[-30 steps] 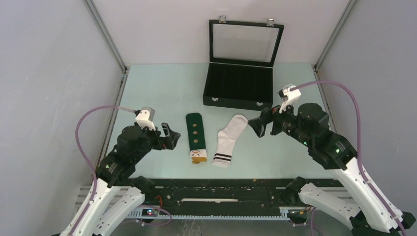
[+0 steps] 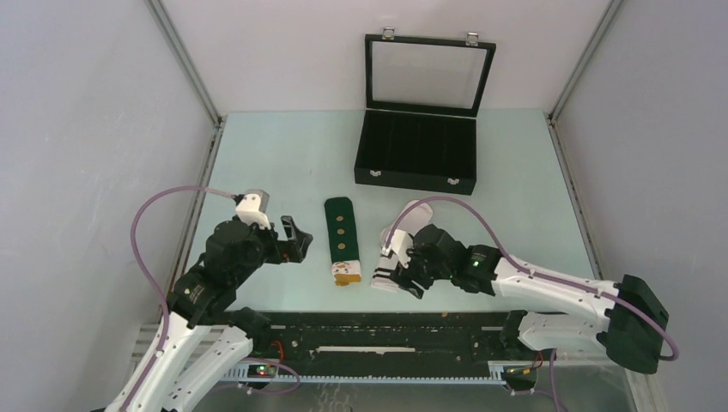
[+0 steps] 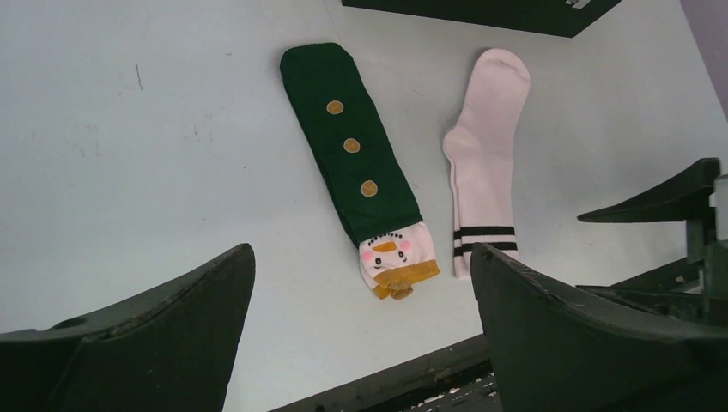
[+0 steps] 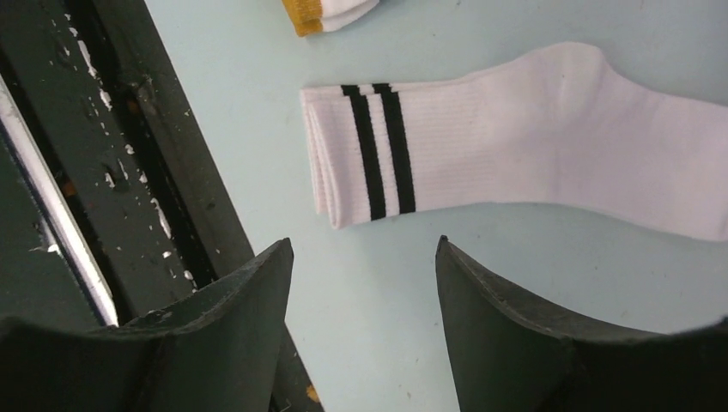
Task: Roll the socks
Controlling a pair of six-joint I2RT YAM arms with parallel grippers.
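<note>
A pale pink sock pair (image 3: 491, 154) with two black cuff stripes lies flat right of a green sock pair (image 3: 348, 142) with gold buttons and a snowman face. In the right wrist view the striped cuff of the pink socks (image 4: 369, 154) is just beyond the fingertips of my right gripper. That gripper is part open, with only bare table between its fingers; from above it covers part of the cuff. Left of the green socks, my left gripper (image 2: 300, 239) stands open and empty. Both pairs rest unrolled on the table.
An open black box (image 2: 415, 150) with a raised clear lid (image 2: 427, 77) stands at the back of the table. The dark rail (image 2: 378, 343) runs along the front edge. Table surface left of the green socks is clear.
My right gripper has come from beside the box, leftward and toward the front, to the pink socks' cuff. The left arm and both sock pairs look nearly unchanged.
</note>
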